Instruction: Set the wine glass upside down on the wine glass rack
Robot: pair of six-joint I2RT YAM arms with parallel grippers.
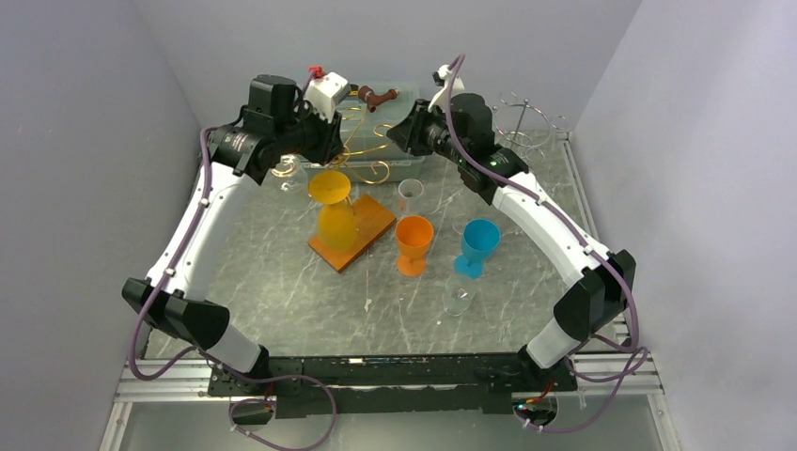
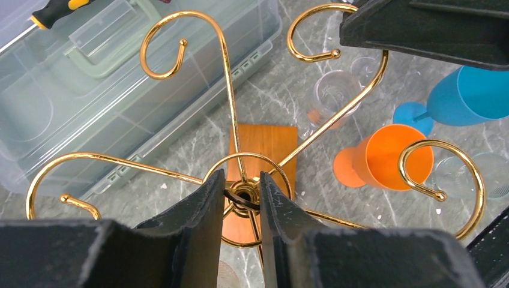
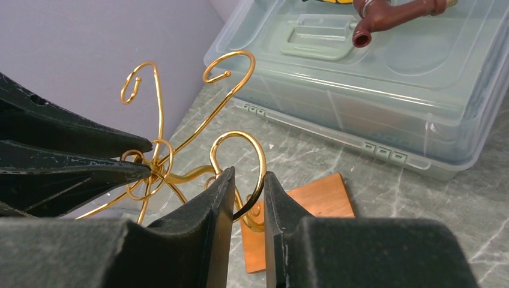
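Observation:
The gold wire rack [image 2: 237,129] rises above the wooden board [image 1: 371,225]. My left gripper is at its centre ring, fingers either side with a gap crossed by a dark strip. A hook [image 3: 262,162] of the rack runs between my right gripper's [image 3: 249,174] fingers, which also stand somewhat apart. Whether either finger clamps the wire cannot be told. In the top view a yellow glass [image 1: 336,225] is upside down below the rack, its foot uppermost. A clear glass [image 1: 289,176] is beside the left gripper, partly hidden.
An orange goblet [image 1: 414,244], a blue goblet [image 1: 477,246] and clear glasses [image 1: 458,295] stand near the middle. A clear lidded box [image 3: 360,90] lies behind. Another wire rack [image 1: 526,122] is at the back right. The front of the table is clear.

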